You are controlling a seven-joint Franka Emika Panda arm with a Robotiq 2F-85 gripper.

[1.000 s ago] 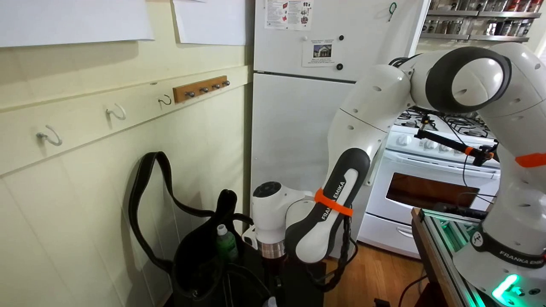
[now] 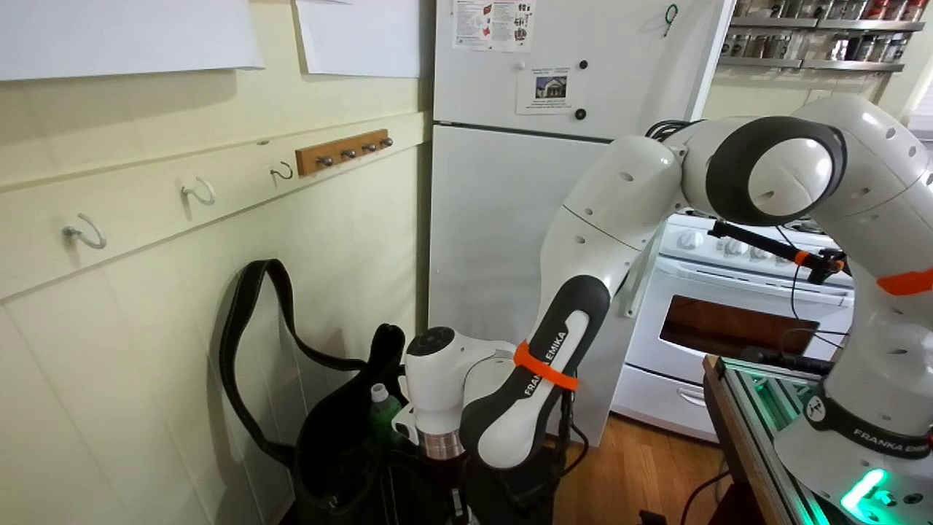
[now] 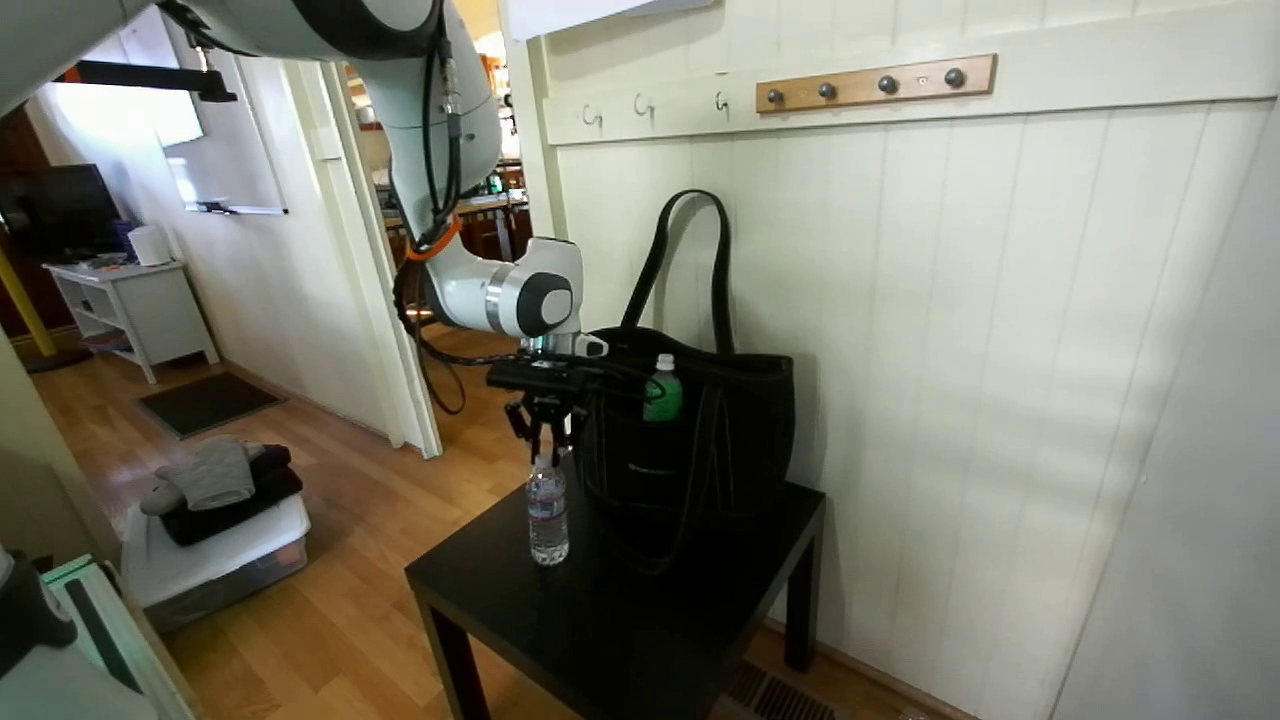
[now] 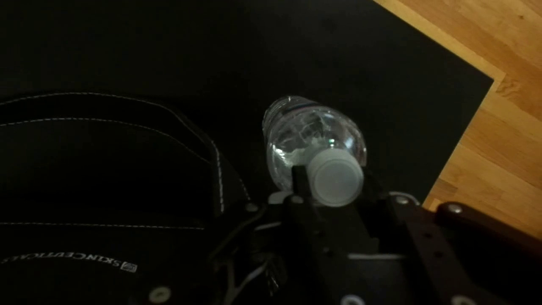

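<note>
A clear water bottle (image 3: pixel 548 522) with a white cap (image 4: pixel 337 182) is upright over the black table, near its left edge in exterior view 2. My gripper (image 3: pixel 546 455) has come down from above and is shut on the bottle at its cap and neck. In the wrist view one dark finger (image 4: pixel 300 180) lies along the left side of the cap. Whether the bottle's base touches the table is hard to tell. Right beside it stands a black tote bag (image 3: pixel 750 420), with a green bottle (image 3: pixel 663 396) sticking out of its top.
The black table (image 3: pixel 480 574) has bare room in front of the bag, and wooden floor lies beyond its edge. One bag strap (image 3: pixel 723 270) rises against the wall. Hooks and a wooden peg rack (image 3: pixel 876 84) are fixed higher up.
In exterior view 1 the arm has moved lower and to the left, closer to the bag. The hand now partly covers the green bottle's side. The bag's tall strap stays where it was.
</note>
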